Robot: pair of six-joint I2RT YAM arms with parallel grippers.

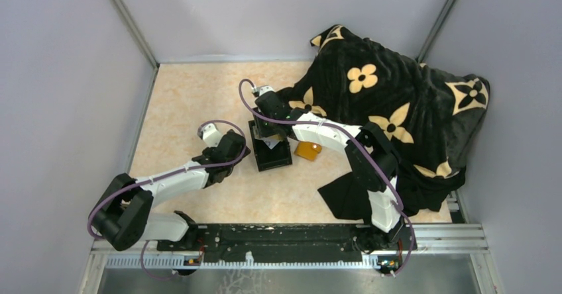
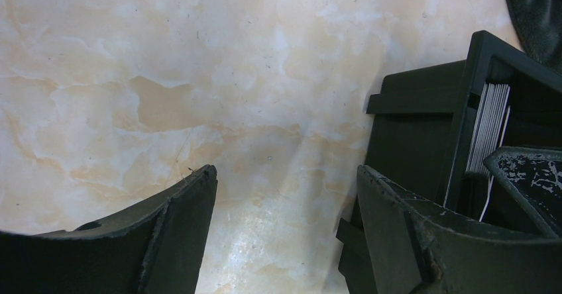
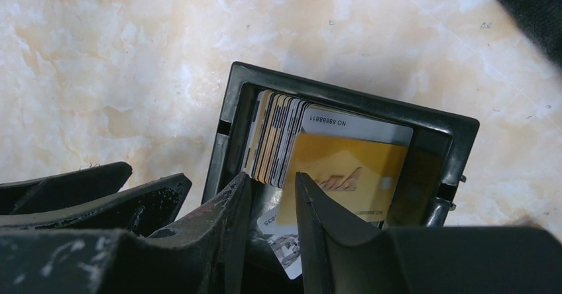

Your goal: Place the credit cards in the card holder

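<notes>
The black card holder sits mid-table. In the right wrist view, a row of upright cards fills its left end, while a gold card leans flatter over a white numbered card. A white card with a silvery pattern lies askew inside, lower down. Over the holder, my right gripper is part open, with a gap between its fingertips; the skewed card shows below that gap, and I see no card gripped. My left gripper stands open and empty beside the holder's left side, one finger close to its wall.
An orange-brown item lies just right of the holder. A black patterned blanket covers the right side of the table. The table's left part is bare.
</notes>
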